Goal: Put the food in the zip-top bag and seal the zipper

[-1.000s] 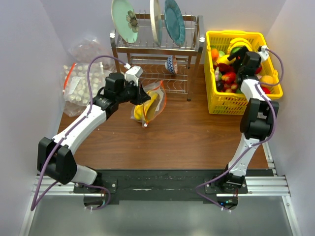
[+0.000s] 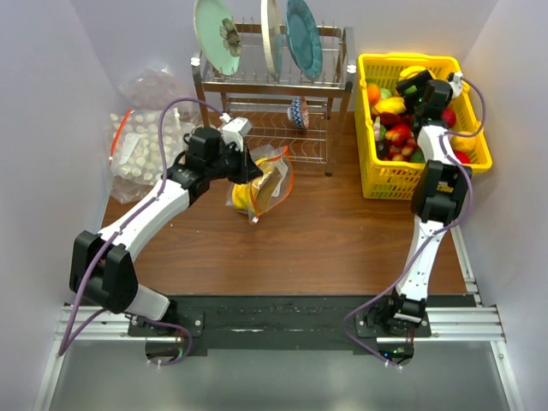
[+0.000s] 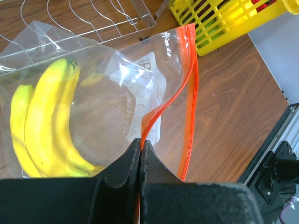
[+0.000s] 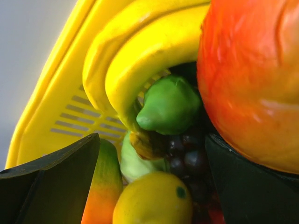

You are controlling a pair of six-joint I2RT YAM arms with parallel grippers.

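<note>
An open zip bag (image 2: 274,188) lies in front of the rack with yellow bananas (image 3: 51,121) inside and an orange zipper edge. My left gripper is shut on that edge. My right gripper is open down inside the yellow basket (image 2: 377,180), among fruit: bananas (image 4: 149,42), a green pepper (image 4: 168,105), dark grapes (image 4: 191,158), a lemon (image 4: 152,200) and a large red-orange fruit (image 4: 247,84) at the right finger.
A metal dish rack (image 2: 325,145) with plates and a patterned bowl stands at the back centre. Bags (image 2: 145,154) of small pale items lie at the left. The front middle of the table is clear.
My right arm has shifted slightly within the basket, its elbow moving left and its gripper reaching a little further back. The left arm and bag are nearly still.
</note>
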